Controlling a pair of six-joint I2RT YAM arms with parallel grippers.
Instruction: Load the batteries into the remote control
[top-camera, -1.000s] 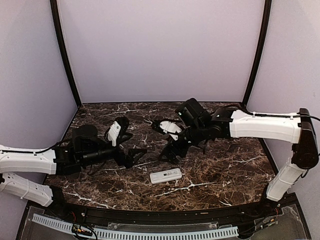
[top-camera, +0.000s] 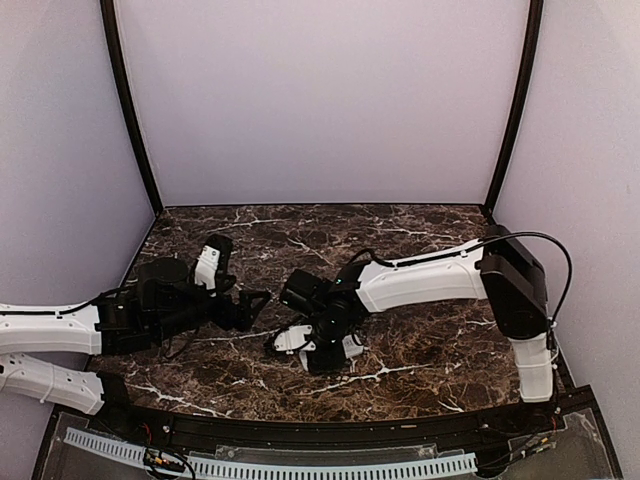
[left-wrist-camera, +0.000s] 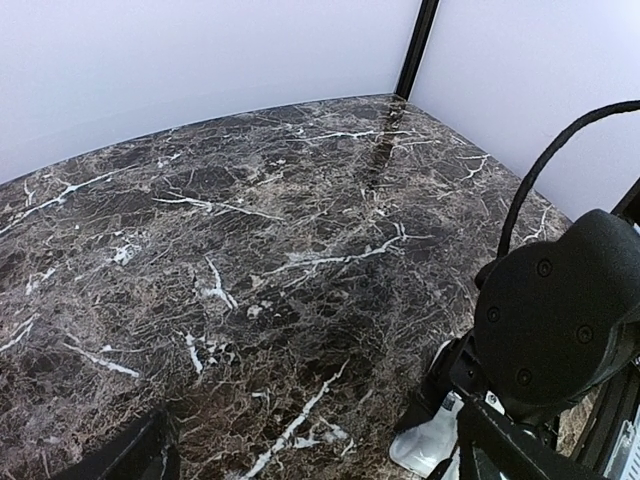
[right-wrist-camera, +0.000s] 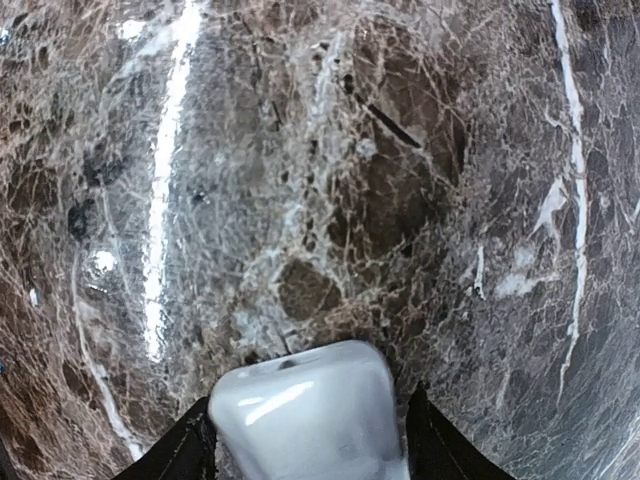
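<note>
The white remote control (right-wrist-camera: 310, 415) lies on the marble table, its rounded end between the right gripper's fingers (right-wrist-camera: 190, 445) in the right wrist view. My right gripper is part open around it; whether both fingers touch it I cannot tell. From above, the right arm covers most of the remote (top-camera: 354, 347). Over the left of the table, my left gripper (top-camera: 262, 308) is open and empty, apart from the remote. In the left wrist view, part of the remote (left-wrist-camera: 425, 440) shows beneath the right gripper's dark body. No batteries can be made out.
Bare marble table (top-camera: 400, 225) stretches behind and to the right of the arms. The right arm's dark housing (left-wrist-camera: 550, 315) stands close to the left gripper's right side. A black frame edge runs along the front.
My right gripper has come down and toward the front left, onto the remote, which was uncovered a second ago. The left arm has drawn back slightly to the left.
</note>
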